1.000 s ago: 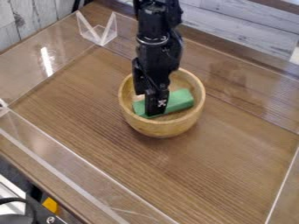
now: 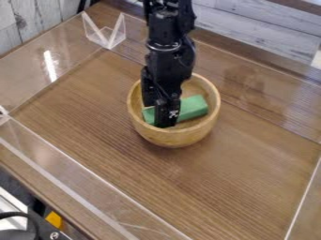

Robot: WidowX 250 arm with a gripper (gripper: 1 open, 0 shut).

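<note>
My black gripper [image 2: 164, 105] reaches down from the top centre into a round wooden bowl [image 2: 181, 138]. It stands open, its fingers low inside the bowl at the left part of a green block [image 2: 192, 108]. The block lies in the bowl and is partly hidden behind the gripper; whether the fingers touch it I cannot tell.
The wooden table [image 2: 245, 187] is clear around the bowl. A clear V-shaped stand [image 2: 105, 31] stands at the back left. A white plank wall runs along the back, and the table's edge crosses the lower left.
My gripper has shifted very slightly within the bowl, and the green block looks a little more covered by it. The bowl stays in place.
</note>
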